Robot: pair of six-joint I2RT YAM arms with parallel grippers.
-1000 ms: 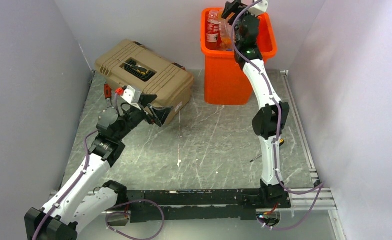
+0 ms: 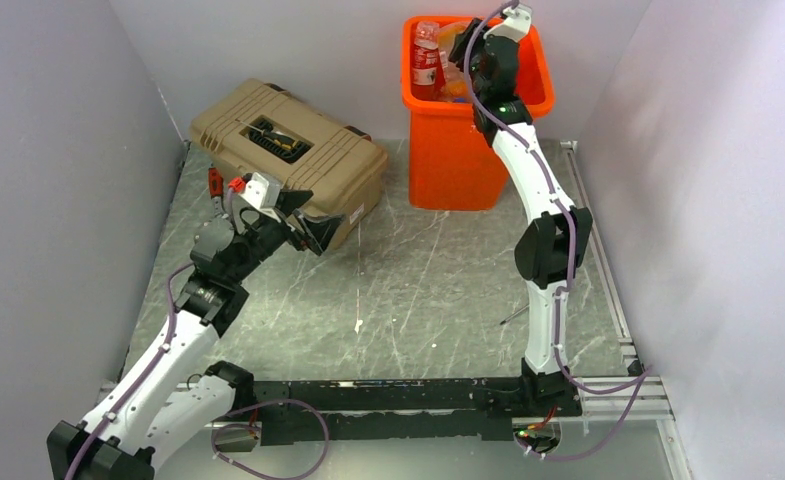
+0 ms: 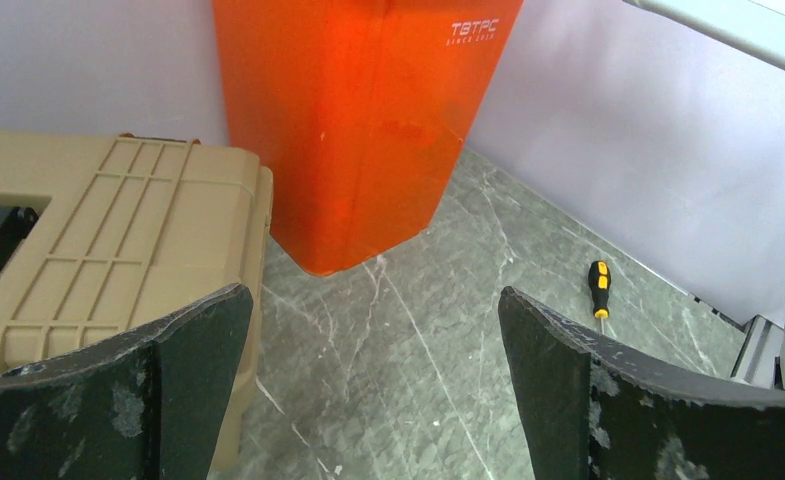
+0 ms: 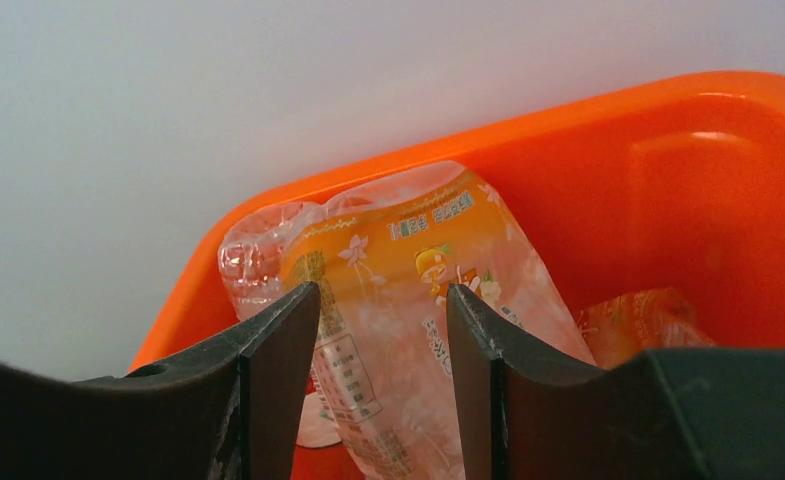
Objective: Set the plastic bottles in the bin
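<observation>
An orange bin (image 2: 457, 165) stands at the back, holding plastic bottles, among them a red-labelled bottle (image 2: 425, 60). My right gripper is over the bin, with a crinkled bottle or pack with orange print (image 4: 418, 250) beneath it; the gap between its fingertips shows that print, and whether anything is gripped is hard to tell. Another crumpled piece (image 4: 628, 320) lies at the right inside the bin. My left gripper stands open beside the tan case, empty, facing the bin.
A tan hard case (image 2: 288, 165) lies left of the bin. A screwdriver (image 3: 599, 290) lies on the floor at the right, partly under the right arm in the top view. The middle floor is clear. Walls enclose the back and sides.
The right arm has shifted slightly rightward over the bin since a second ago. The left arm is practically still.
</observation>
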